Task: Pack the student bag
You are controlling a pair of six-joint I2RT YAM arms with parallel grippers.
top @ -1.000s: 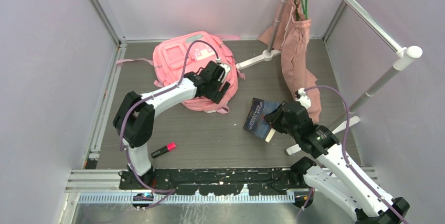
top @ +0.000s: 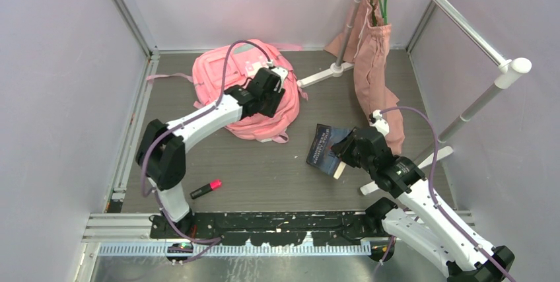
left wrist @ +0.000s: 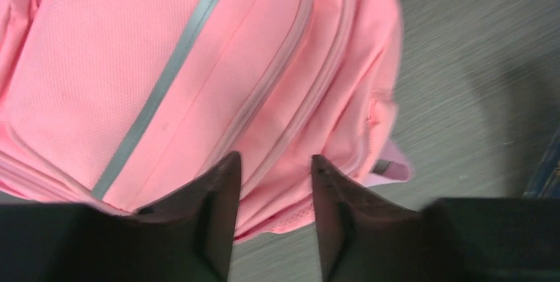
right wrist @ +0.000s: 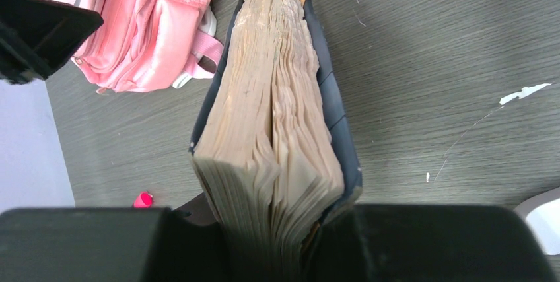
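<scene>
A pink backpack [top: 218, 70] lies at the back left; its fabric, zips and a grey strip fill most of the left wrist view. My left gripper is over the backpack's front, fingers part open with nothing visible between them. A dark blue book [top: 320, 146] is at the centre right. My right gripper is shut on it, its worn cream page edges facing the right wrist camera. A black marker with a red cap [top: 206, 189] lies near the front left.
A metal rack [top: 475, 100] with hanging pink trousers [top: 370, 70] stands at the right, its white feet on the floor. Grey floor [top: 264, 176] is clear between the marker and the book. Walls enclose the sides and back.
My left arm has shifted a little, its gripper now slightly higher in the top view over the backpack. My right arm and the book have not visibly moved.
</scene>
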